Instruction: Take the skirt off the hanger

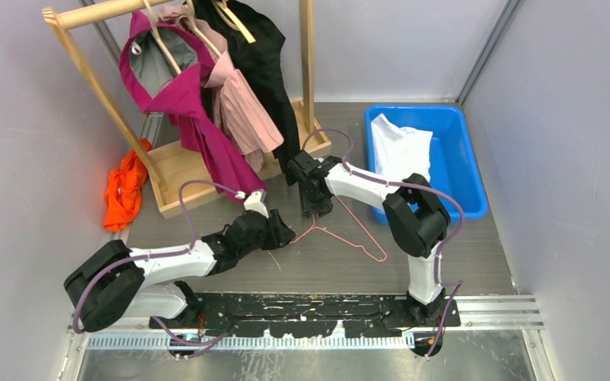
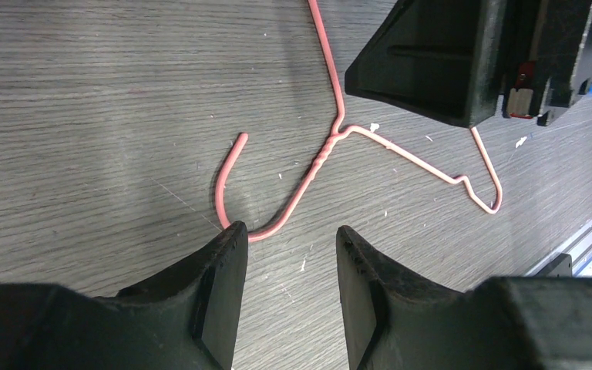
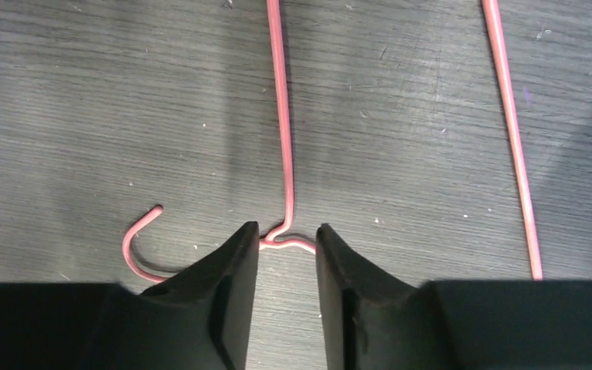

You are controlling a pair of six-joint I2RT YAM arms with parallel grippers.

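Observation:
A bare pink wire hanger (image 1: 341, 237) lies flat on the floor between my arms, no garment on it. White cloth (image 1: 399, 148), possibly the skirt, rests in the blue bin (image 1: 478, 186). My left gripper (image 1: 287, 236) is low over the floor beside the hook end; in the left wrist view its fingers (image 2: 227, 285) are apart, with the hook's curve just beyond the left fingertip. My right gripper is open, its fingers spread either side of the hanger's neck, where the wire forks. Nothing is gripped by either.
A wooden rack (image 1: 310, 71) at the back left bears a magenta garment (image 1: 179, 99), a pink one (image 1: 246, 107) and a black one (image 1: 262, 63). Orange cloth (image 1: 126, 190) lies at the rack's left. The floor in front of the hanger is free.

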